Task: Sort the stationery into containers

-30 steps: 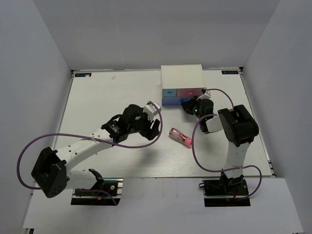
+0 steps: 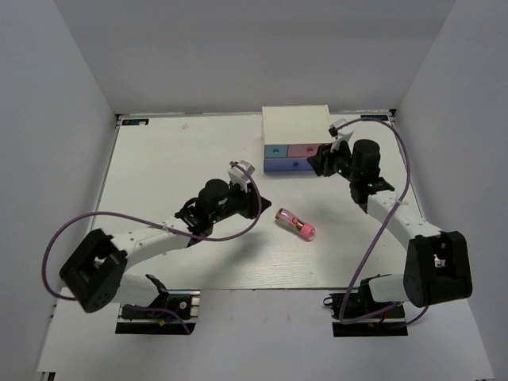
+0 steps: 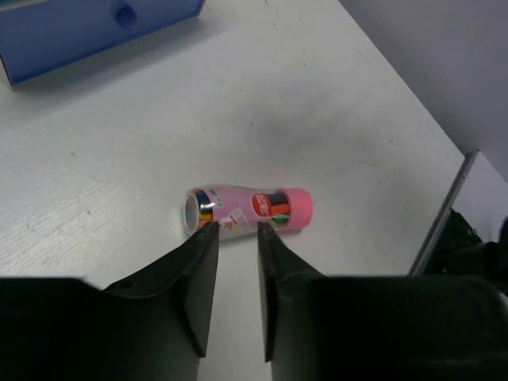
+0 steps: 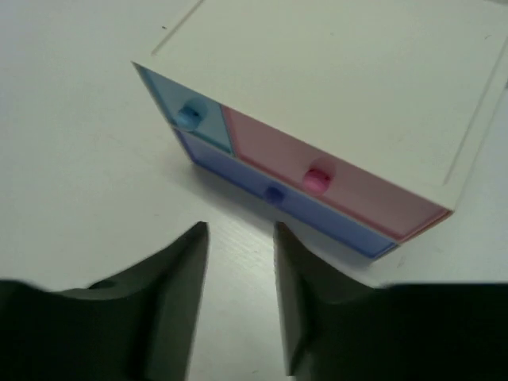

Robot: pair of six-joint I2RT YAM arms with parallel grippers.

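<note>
A clear bottle [image 2: 295, 224] with a pink cap and label lies on its side on the table, pens or similar coloured sticks showing inside. In the left wrist view the bottle [image 3: 248, 209] lies just beyond the fingertips of my left gripper, which is partly open and empty. The white cabinet [image 2: 295, 125] has a light blue drawer [image 4: 208, 125], a pink drawer [image 4: 361, 190] and a wide blue lower drawer [image 4: 317, 218], all closed. My right gripper stands in front of the cabinet, apart from it, partly open with nothing between its fingers.
The white table [image 2: 175, 151] is bare on its left side and at the front. Purple cables [image 2: 371, 242] loop along both arms. Grey walls [image 2: 51, 119] stand at the sides and back.
The right arm has swung outward, and its gripper has come away from the lower drawer, slightly rightward. My left gripper has shifted a little towards the bottle. Bottle and cabinet have not moved.
</note>
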